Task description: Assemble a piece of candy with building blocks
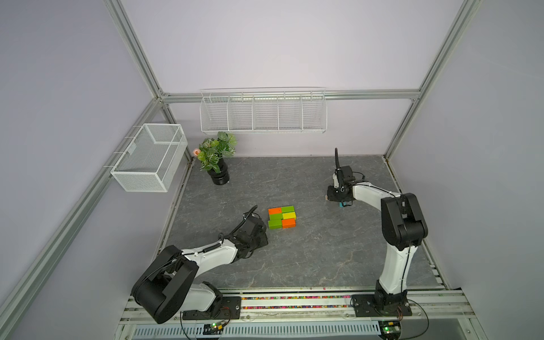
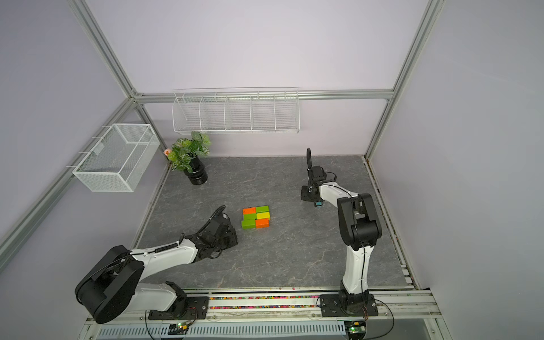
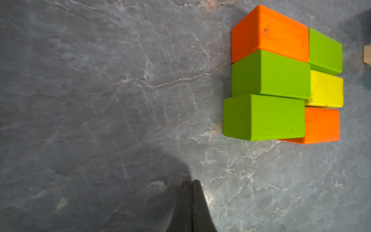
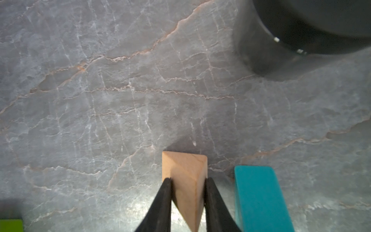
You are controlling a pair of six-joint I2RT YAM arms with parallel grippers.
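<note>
Six blocks lie grouped mid-table: orange [image 3: 278,34], green [image 3: 282,73] and yellow [image 3: 326,89], in three rows of two. My left gripper is shut, nothing visible between its fingers, over bare table just left of the group. At the right, my right gripper has its fingertips on either side of a natural-wood triangular block [image 4: 183,164]; whether they grip it cannot be told. A teal block [image 4: 260,193] lies beside that block, to its right in the right wrist view.
A potted plant [image 1: 215,150] stands at the back left. Empty wire baskets hang on the left wall [image 1: 148,181] and back wall [image 1: 263,113]. A dark cylinder [image 4: 293,46] is near my right gripper. The table's back middle and front are clear.
</note>
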